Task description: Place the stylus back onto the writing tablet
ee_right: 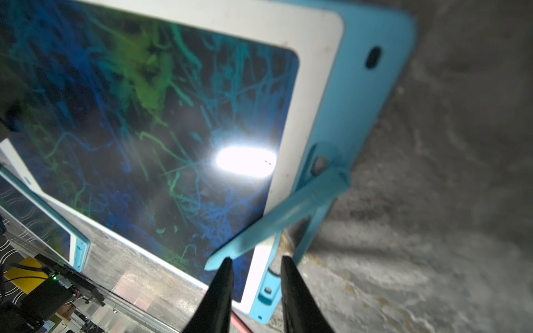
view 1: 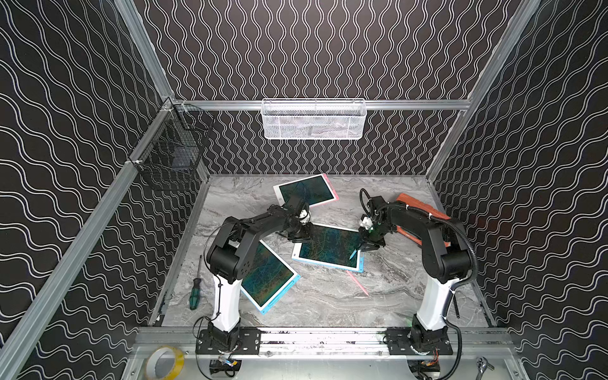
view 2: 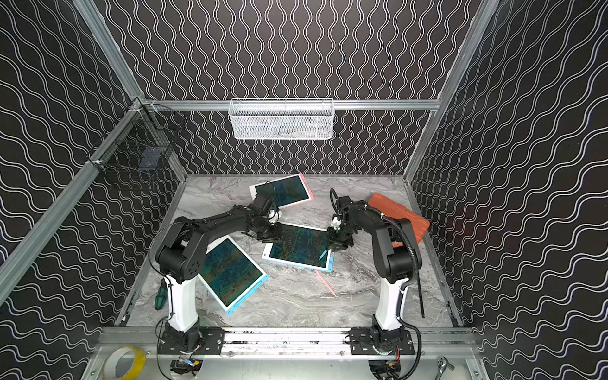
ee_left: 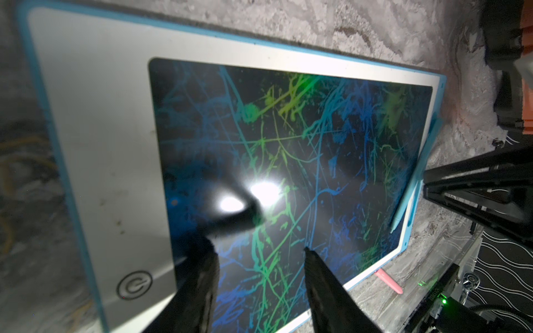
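The middle tablet [view 1: 326,247] has a white frame, blue side strip and scribbled screen. A blue stylus [ee_right: 277,216] lies diagonally across its right edge, tip on the screen, back end over the blue strip [ee_right: 366,94]. My right gripper is at that edge, fingers apart just beside the stylus, nothing seen between them. My left gripper hangs over the tablet's left part, open and empty. A pink stylus [view 2: 326,283] lies on the table in front of the tablet.
Two other tablets lie at back [view 1: 304,190] and front left [view 1: 266,278]. An orange case [view 2: 399,212] is at the right, a screwdriver [view 1: 195,292] at the left. A white mesh basket [view 1: 313,120] hangs on the back wall.
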